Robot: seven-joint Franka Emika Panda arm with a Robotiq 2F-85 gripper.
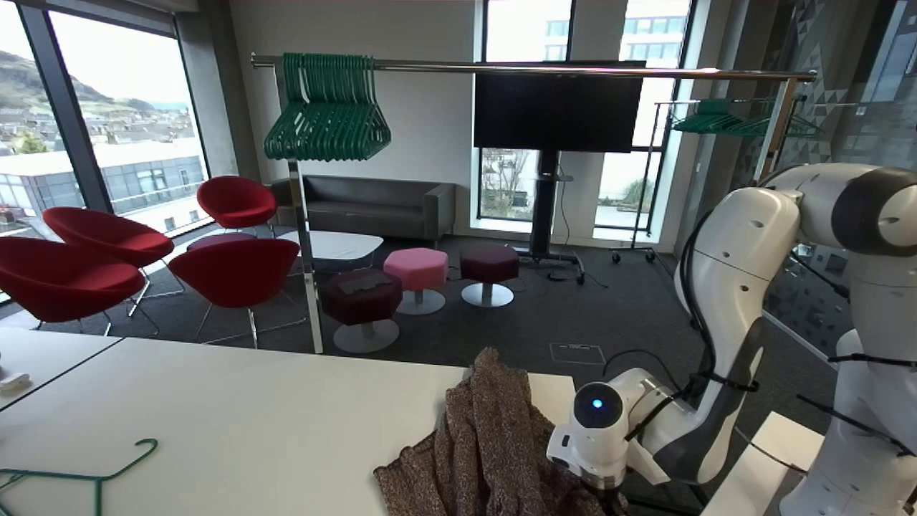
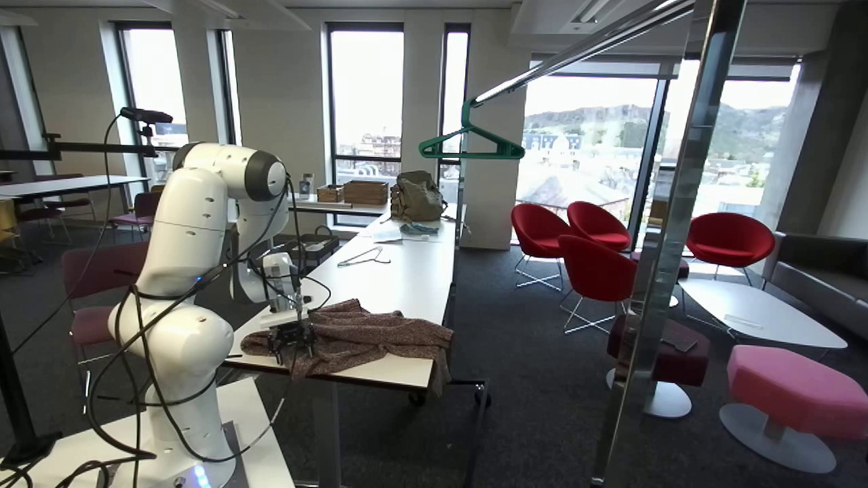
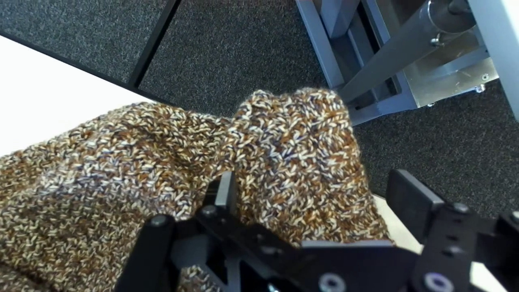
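Observation:
A brown knitted garment (image 1: 490,430) lies rumpled over the end of the white table, and part of it hangs past the edge in exterior view 2. My gripper is open above the table's near edge. In the wrist view a fold of the knit (image 3: 301,160) lies between its spread fingers, close to the left finger (image 3: 226,192). The right finger (image 3: 413,204) stands apart from the cloth, beyond its edge. Whether either finger touches the knit, I cannot tell. Exterior view 1 hides most of my fingers behind the wrist.
A green hanger (image 1: 99,476) lies on the white table (image 1: 232,413), left of the garment, with bare tabletop between. Several green hangers (image 1: 327,112) hang from the metal rail (image 1: 550,69). Farther along the table sits a backpack (image 2: 417,196).

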